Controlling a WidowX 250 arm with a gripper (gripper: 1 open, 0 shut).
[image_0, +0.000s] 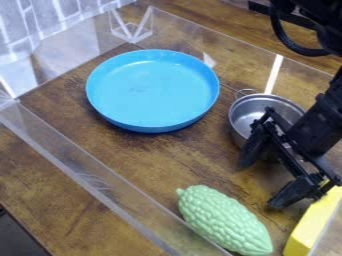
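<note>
My black gripper (267, 172) reaches in from the right, low over the wooden surface just in front of a steel bowl (254, 109), which it partly hides. Its fingers stand open, with nothing clearly held between them. A blue plate (152, 86) lies at the upper left, apart from the bowl. A pale green bumpy vegetable, like a bitter melon (221, 215), lies below the gripper, and a yellow block (311, 230) is at the lower right.
Clear plastic walls edge the workspace (74, 130) on several sides. Bare wood is free at the left and between the plate and the green vegetable.
</note>
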